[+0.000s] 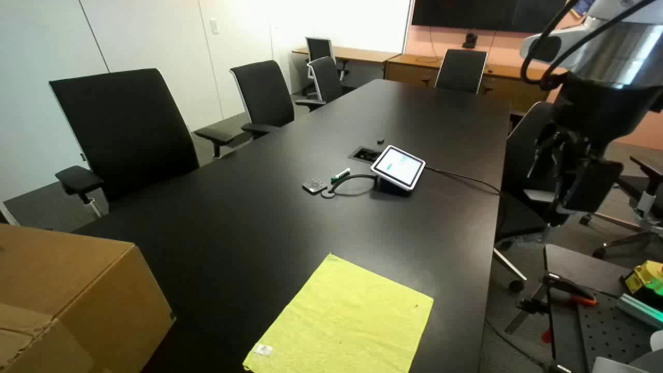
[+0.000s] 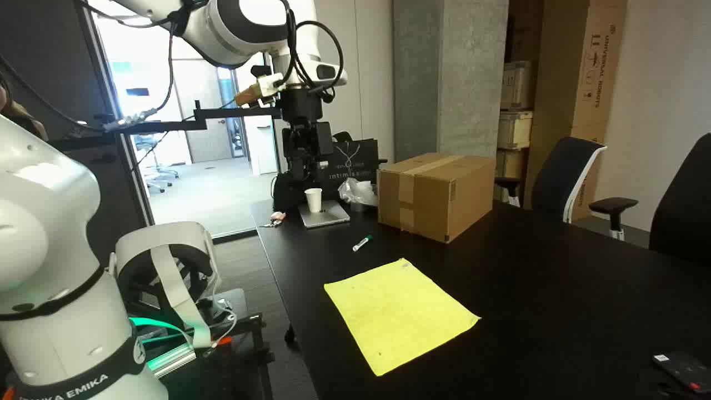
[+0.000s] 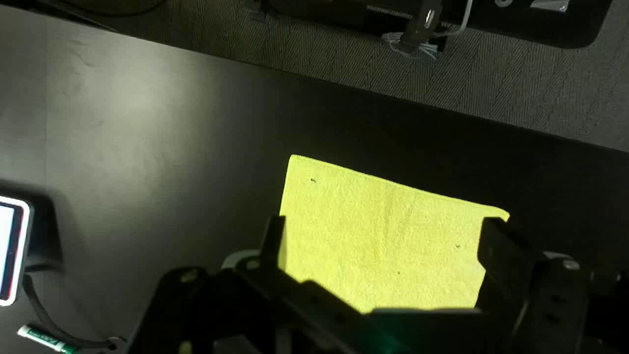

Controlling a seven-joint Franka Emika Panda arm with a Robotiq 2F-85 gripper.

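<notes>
A yellow cloth lies spread flat on the black table, its corners unfolded. The second exterior view shows the same cloth whole, close to the table's edge. From the wrist, the cloth appears below and between my fingers, its lower part hidden by the gripper body. My gripper is open and holds nothing; its two fingers stand wide apart. In the first exterior view the gripper hangs high at the right, well above the table.
A cardboard box stands on the table beyond the cloth. A tablet on a stand, a green-capped marker and a small grey square sit farther along. Bare table surrounds the cloth. Chairs line the sides.
</notes>
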